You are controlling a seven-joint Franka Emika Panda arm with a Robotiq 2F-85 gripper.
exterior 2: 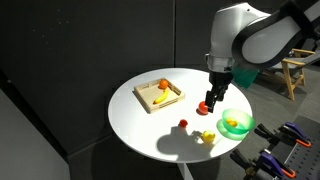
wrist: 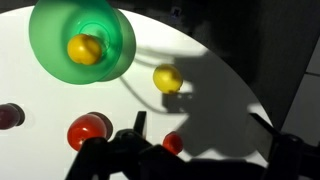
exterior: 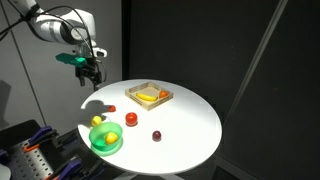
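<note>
Above the near left part of the white round table, my gripper [exterior: 85, 82] hangs in the air. In the wrist view its fingers stand wide apart, with nothing held between the fingers. A green bowl [wrist: 118, 62] holds an orange-yellow round fruit [wrist: 84, 48]. Beside the bowl lies a yellow fruit [wrist: 167, 78]. A larger red round item [wrist: 86, 131] sits on the table, and a small red item [wrist: 173, 142] is close to the gripper in that view. Farther off is a dark red round item [exterior: 157, 135].
On the far side of the table is a wooden tray [exterior 2: 149, 103] with a banana [exterior 2: 161, 98] and an orange round fruit [exterior 2: 164, 84] in it. Much of the white tabletop [exterior: 190, 120] on the right in exterior view 1 is bare.
</note>
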